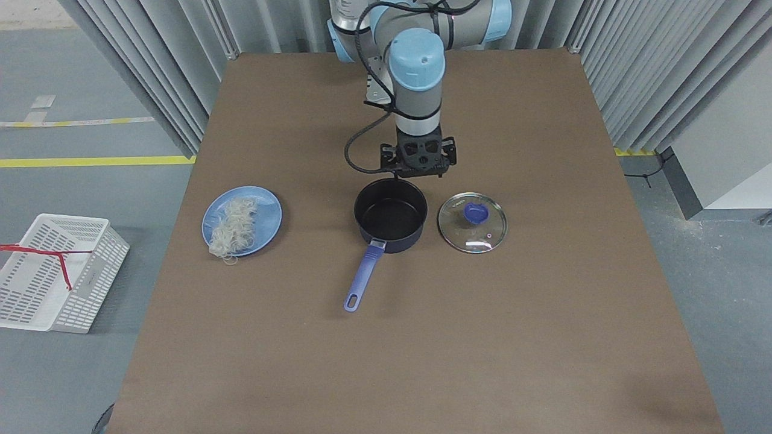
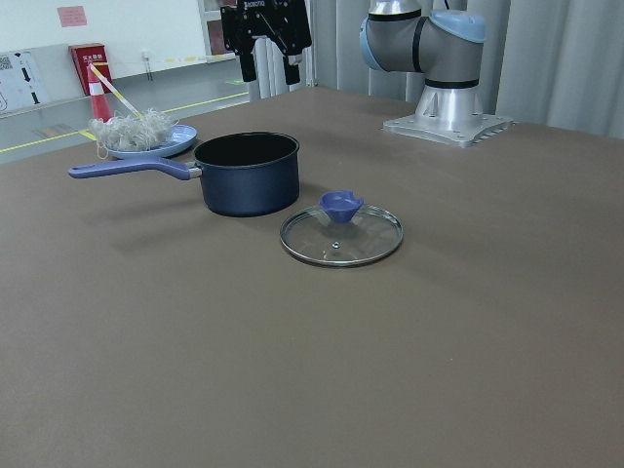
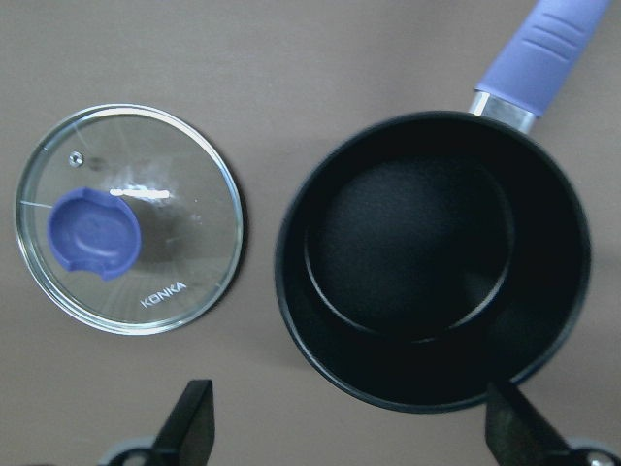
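Note:
A dark saucepan [image 1: 391, 210] with a blue handle [image 1: 363, 278] stands mid-table, empty. Right of it in the front view lies a glass lid [image 1: 470, 231] with a blue knob [image 3: 93, 231]. To the left, a blue plate [image 1: 268, 217] holds pale noodle-like strands [image 1: 233, 225]. My gripper [image 2: 270, 68] hangs open above the table beyond the saucepan, nothing between its fingers; in the wrist view its fingertips flank the near side of the pan.
The brown table [image 1: 412, 354] has broad free room at the front and right. The robot's base [image 2: 447, 125] is at the back. A white basket [image 1: 94, 289] sits on the floor at left.

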